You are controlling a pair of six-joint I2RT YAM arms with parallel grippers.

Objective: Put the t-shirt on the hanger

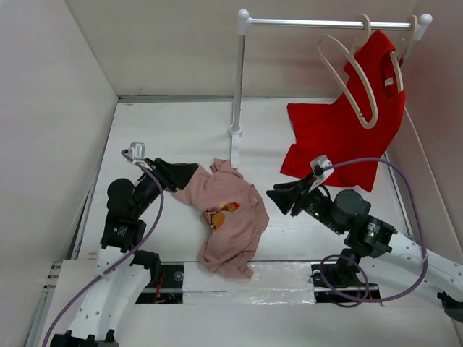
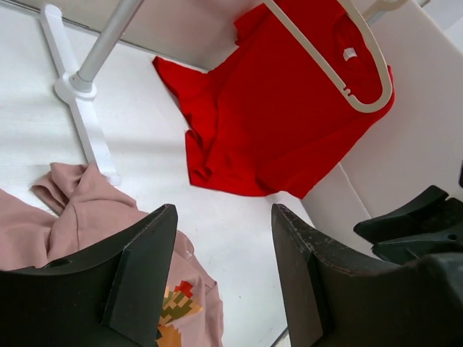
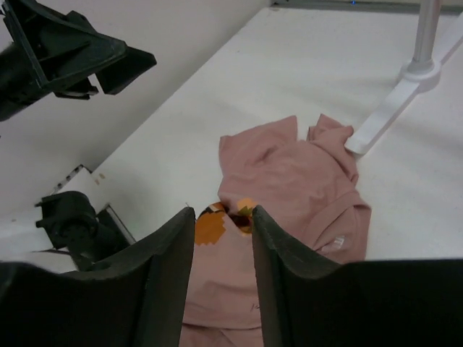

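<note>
A crumpled pink t-shirt (image 1: 231,238) with a coloured print lies on the white floor between the arms, also seen in both wrist views (image 2: 87,224) (image 3: 289,173). My left gripper (image 1: 189,173) is raised at the shirt's left, open with empty space between its fingers. My right gripper (image 1: 278,196) is raised at the shirt's right, its fingertips apart and nothing visible between them. Pale hangers (image 1: 340,76) hang from the rail at the upper right.
A red garment (image 1: 318,137) hangs at the right and spreads onto the floor. The rail's post (image 1: 237,87) stands on a white foot just behind the pink shirt. Side walls (image 1: 43,144) bound the space.
</note>
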